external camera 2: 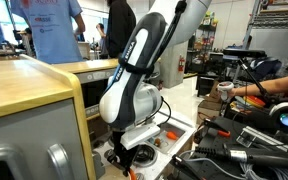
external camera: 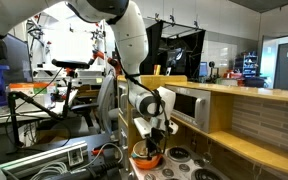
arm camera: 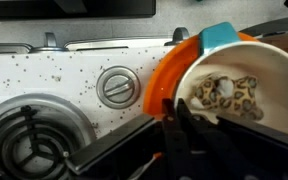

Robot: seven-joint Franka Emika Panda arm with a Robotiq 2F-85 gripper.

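Observation:
A cup [arm camera: 222,72] with a pale inside and a teal outer side fills the right of the wrist view. Brown and whitish pieces [arm camera: 228,96] show inside it. My gripper is shut on the cup's near edge, its black fingers [arm camera: 106,148] reaching in from below. Under the cup lies an orange pan [arm camera: 164,77], mostly covered by it. From the side, the orange pan [external camera: 147,162] rests on the stove top beneath my gripper [external camera: 148,149]; the cup is too small there to make out surely.
A stove knob [arm camera: 116,88] and a coil burner [arm camera: 34,145] lie left of the pan. More burners [external camera: 178,156] run along the white stove top. A microwave [external camera: 189,107] and a wooden shelf [external camera: 239,140] stand close behind the arm.

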